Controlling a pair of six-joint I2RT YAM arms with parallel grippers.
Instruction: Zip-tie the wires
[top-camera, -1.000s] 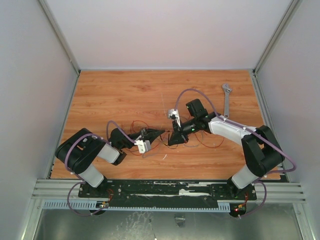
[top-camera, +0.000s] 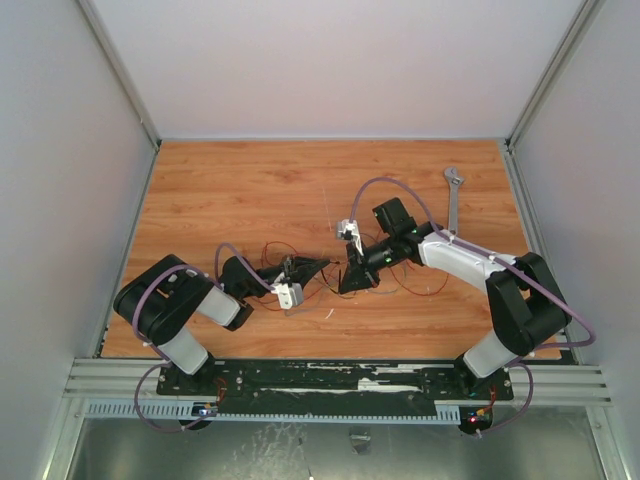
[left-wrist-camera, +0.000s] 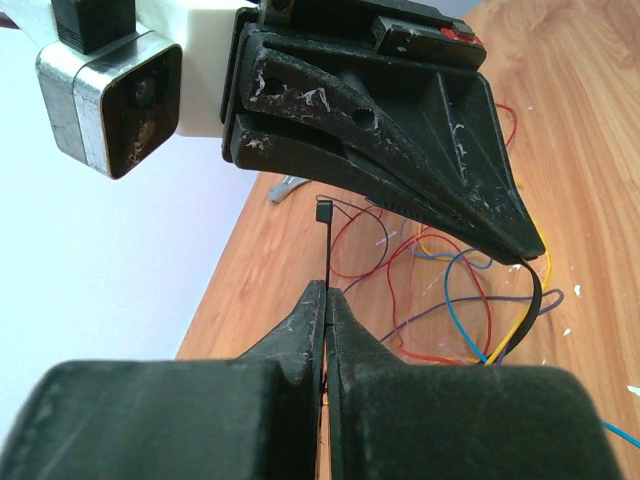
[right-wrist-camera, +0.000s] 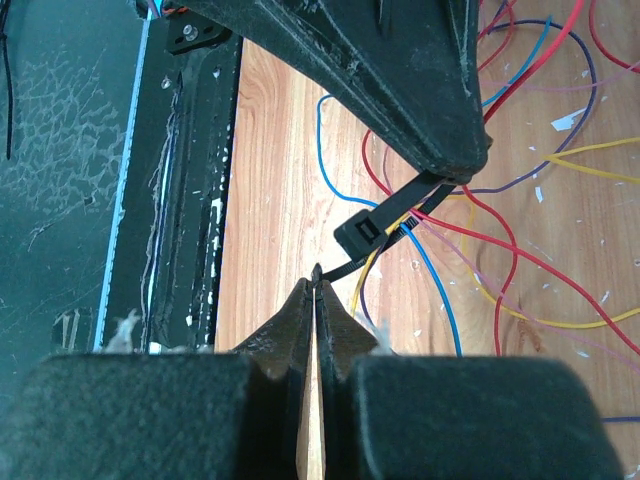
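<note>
A black zip tie (right-wrist-camera: 364, 230) loops round a bundle of red, yellow and blue wires (right-wrist-camera: 430, 260) in the right wrist view, its head seen just below the other gripper's tip. My left gripper is shut, with the zip tie rising from between its fingertips to the head. My right gripper is also shut, the zip tie's thin black end at its tips. Both grippers face each other at the middle of the table in the top view (top-camera: 340, 272), very close together.
A wrench (top-camera: 452, 200) lies at the back right of the wooden table. Loose wires spread under and around both grippers. The back half of the table is mostly clear.
Both arms are almost still; the right gripper sits very slightly lower toward the table's front than a second ago.
</note>
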